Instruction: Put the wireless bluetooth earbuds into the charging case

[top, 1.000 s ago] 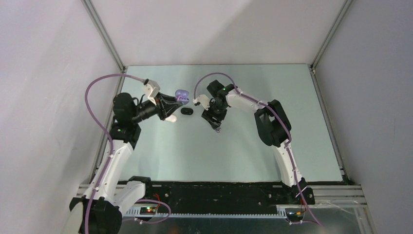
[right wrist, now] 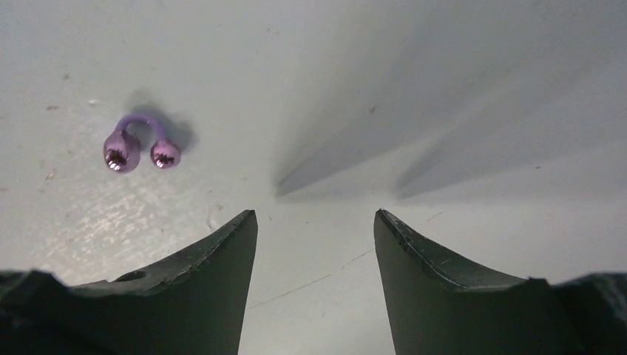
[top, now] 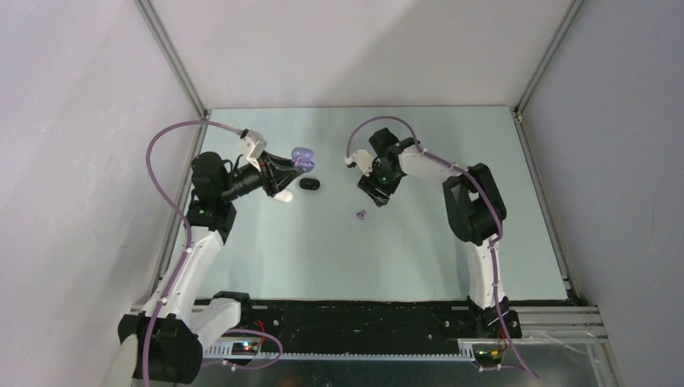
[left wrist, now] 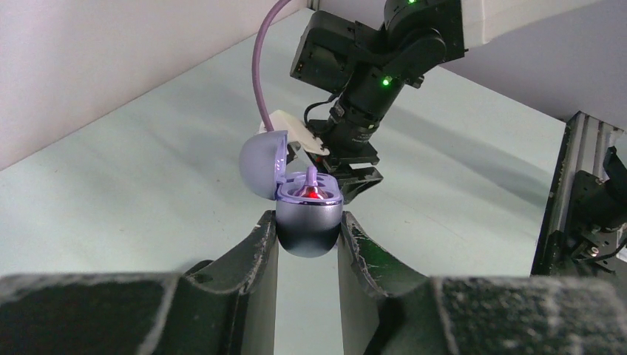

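Note:
A lilac charging case with its lid raised is held upright in my left gripper, which is shut on it; a lilac piece and a red light show inside. In the top view the case is left of centre. A purple earbud piece, an arch with two shiny ends, lies on the table, also seen small in the top view. My right gripper is part open just above the table, empty, with that piece to its left in its wrist view.
A black oval object and a white piece lie beside the left gripper. The table is clear toward the front and right. Walls bound both sides and the back.
My right gripper has moved to the right, uncovering the earbud piece in the top view. The left gripper with the case has barely moved.

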